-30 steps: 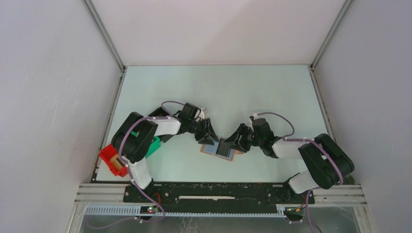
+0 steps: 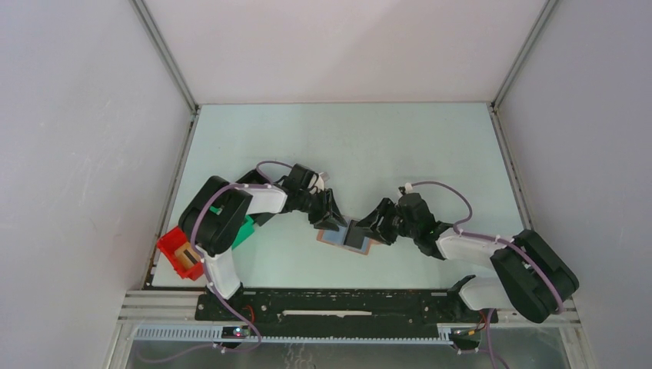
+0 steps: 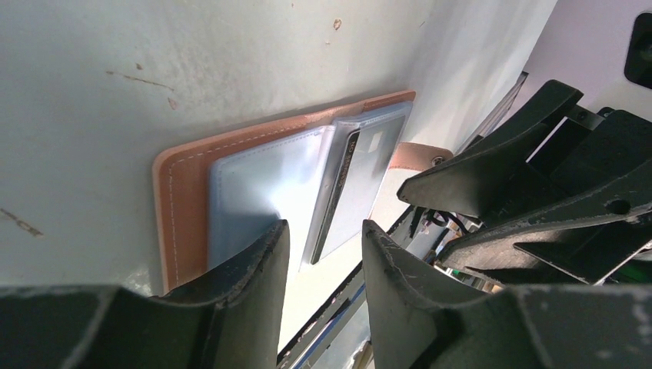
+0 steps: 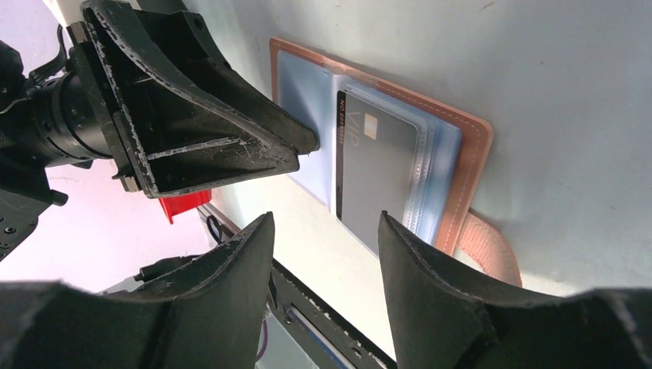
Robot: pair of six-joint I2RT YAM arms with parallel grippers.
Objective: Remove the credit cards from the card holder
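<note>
The open card holder (image 2: 332, 241), tan-edged with clear sleeves, lies on the table between both grippers. A dark grey card (image 4: 377, 165) marked VIP shows in the clear sleeve on its right half, in the right wrist view. From the left wrist view the same sleeve (image 3: 365, 173) looks pale with a black strip. My left gripper stands part open above the holder's left half, nothing between its fingers. My right gripper, also part open and empty, is over the right side near the strap (image 4: 490, 250).
At the left are a red bin (image 2: 171, 250), a green bin (image 2: 243, 233) and a black bin (image 2: 264, 217), partly under my left arm. The far side and right of the white table (image 2: 346, 138) are clear.
My right gripper has shifted slightly right over the holder. The left arm has barely moved, and the holder stays in place.
</note>
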